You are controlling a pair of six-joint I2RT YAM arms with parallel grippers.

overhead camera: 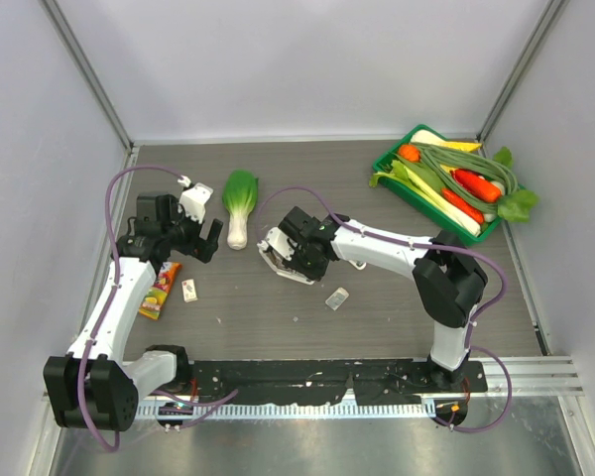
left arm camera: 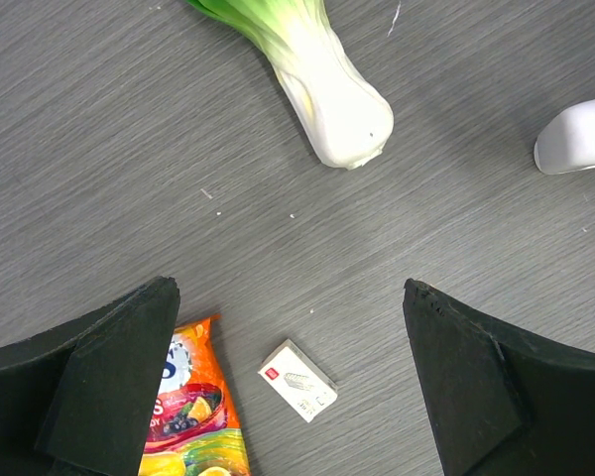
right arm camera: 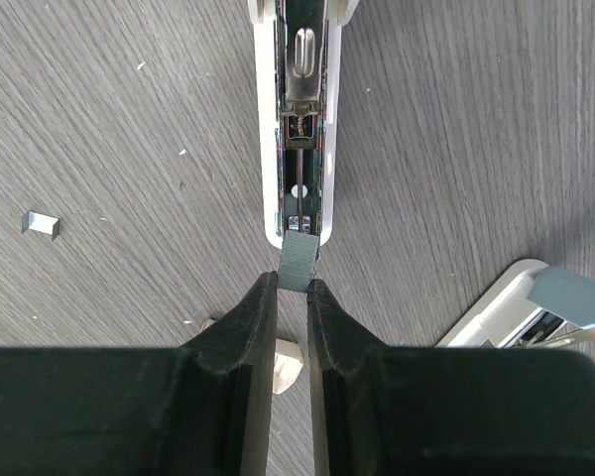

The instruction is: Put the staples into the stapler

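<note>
Between the fingertips of my right gripper is a short grey strip of staples (right arm camera: 297, 260), its far end over the near end of an opened stapler (right arm camera: 270, 169). The stapler's metal channel shows its spring and pusher; whether the strip touches it I cannot tell. In the top view, my right arm hides most of this stapler (overhead camera: 296, 275). My left gripper is open above the table, its fingers wide apart with nothing held.
A second white and grey stapler (right arm camera: 506, 307) lies at right in the right wrist view. A small staple piece (right arm camera: 42, 224) rests at left. A leek (overhead camera: 239, 203), snack bag (overhead camera: 157, 293), small boxes (overhead camera: 188, 291) and vegetable basket (overhead camera: 382, 162) surround the clear front table.
</note>
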